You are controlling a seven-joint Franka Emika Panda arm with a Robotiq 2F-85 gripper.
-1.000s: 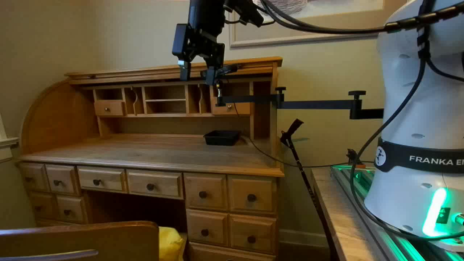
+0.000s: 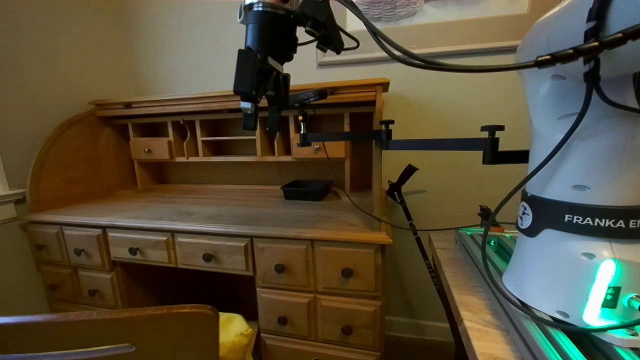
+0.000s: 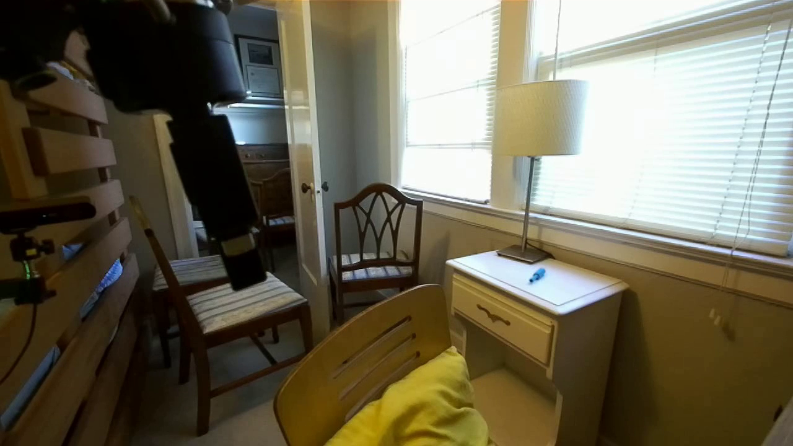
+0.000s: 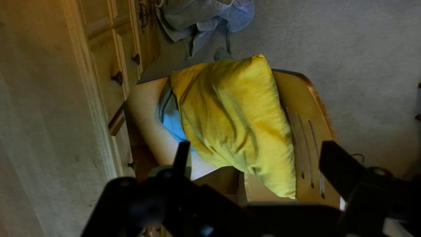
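High in front of the roll-top desk (image 2: 180, 207) hangs my black gripper (image 2: 261, 123), its fingers pointing down and apart. It is open, and nothing shows between its fingers in the wrist view (image 4: 252, 156). Below it, in the wrist view, a yellow pillow (image 4: 240, 126) lies on a wooden chair (image 4: 308, 118), well beneath the fingertips. A shallow black tray (image 2: 307, 190) rests on the desktop toward its right side. On the white nightstand (image 3: 528, 279) a small blue object (image 3: 537, 275) lies near the lamp's base.
A camera arm (image 2: 444, 144) reaches across the desk's right side, with a cable hanging down. A black cane (image 2: 414, 228) leans beside the desk. A lamp (image 3: 541, 119) stands on the nightstand, and striped chairs (image 3: 245, 301) are on the floor. Most of the desktop is bare.
My gripper has shifted left and slightly lower in exterior view 1, and its tilt has changed. The desk, tray and chair look the same.
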